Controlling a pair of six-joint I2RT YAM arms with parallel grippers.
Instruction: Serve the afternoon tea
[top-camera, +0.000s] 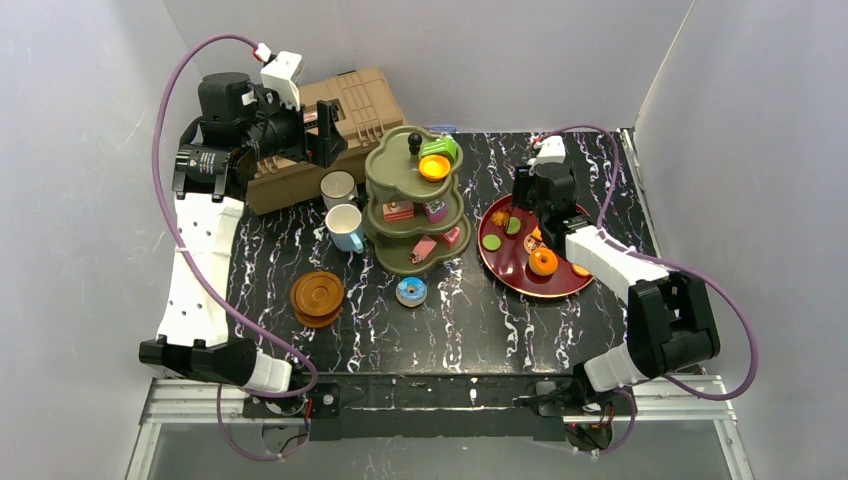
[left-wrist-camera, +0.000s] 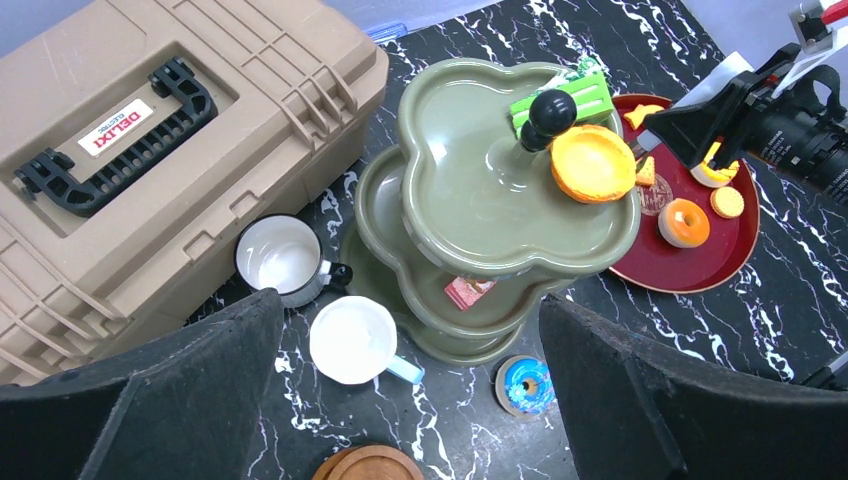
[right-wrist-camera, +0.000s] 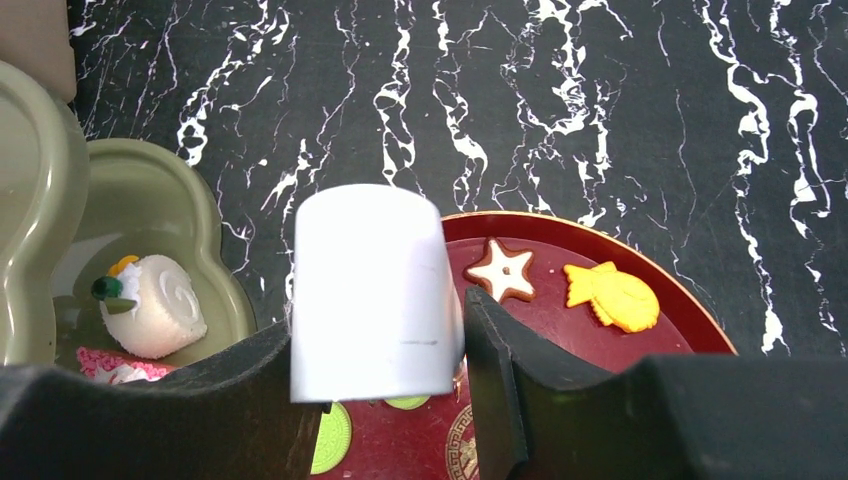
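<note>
My right gripper (top-camera: 525, 190) is shut on a white-handled utensil (right-wrist-camera: 370, 290), held over the red tray (top-camera: 518, 275) with green discs, star and fish biscuits (right-wrist-camera: 610, 295) and donuts. My left gripper (top-camera: 325, 135) hangs open and empty over the tan case, left of the three-tier green stand (top-camera: 395, 175). The stand holds an orange tart (left-wrist-camera: 590, 160), a green piece and several pastries. Two mugs (top-camera: 345, 228) stand left of it; wooden coasters (top-camera: 318, 295) and a blue donut (top-camera: 411, 292) lie in front.
A tan case (left-wrist-camera: 140, 260) fills the back left. Walls surround the marble table on the back and sides. The front middle of the tabletop (top-camera: 440, 340) is clear.
</note>
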